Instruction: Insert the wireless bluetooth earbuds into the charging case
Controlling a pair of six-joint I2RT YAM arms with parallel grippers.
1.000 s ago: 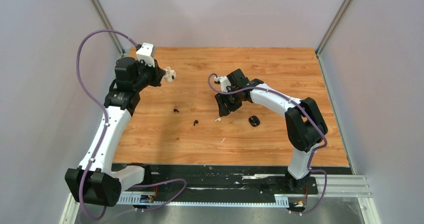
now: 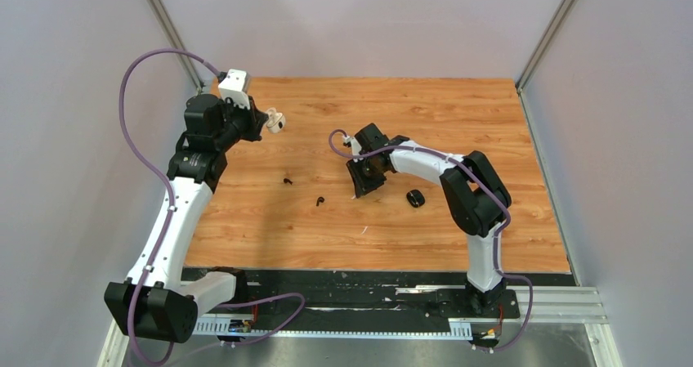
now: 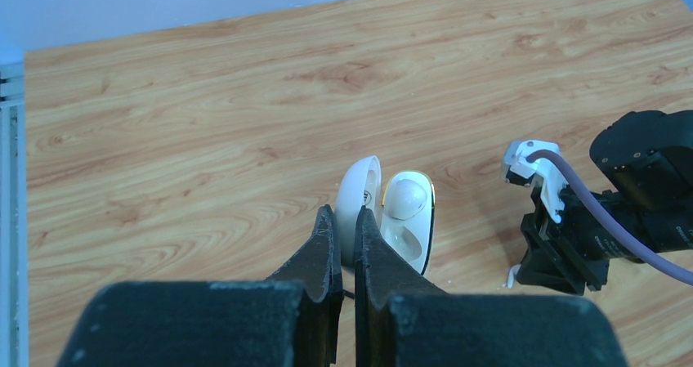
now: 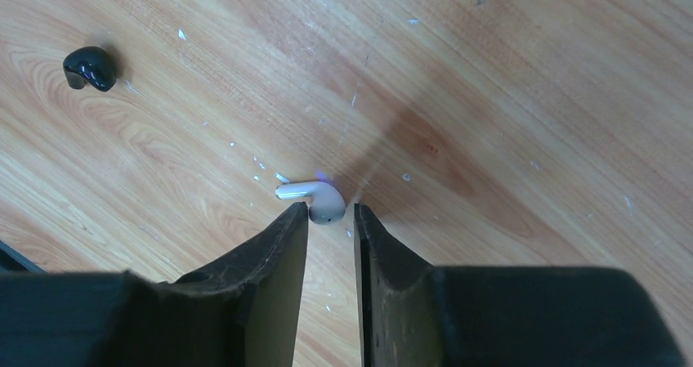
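A white charging case with its lid up is in my left gripper, which is shut on it, raised over the table's far left. One white shape, perhaps an earbud, shows in the case's upper hollow; the lower hollow looks empty. On the wood lies a white earbud, its stem pointing left in the right wrist view. My right gripper is just above it, part open, the earbud's round head at the left finger's tip. Whether they touch I cannot tell.
Two small black earbuds, one nearer the middle and one farther left, lie on the table. A closed black case sits right of my right gripper. The right side of the table is clear.
My right gripper has moved left and toward the front of the table, and now covers most of the white earbud in the top view. The left arm has hardly moved.
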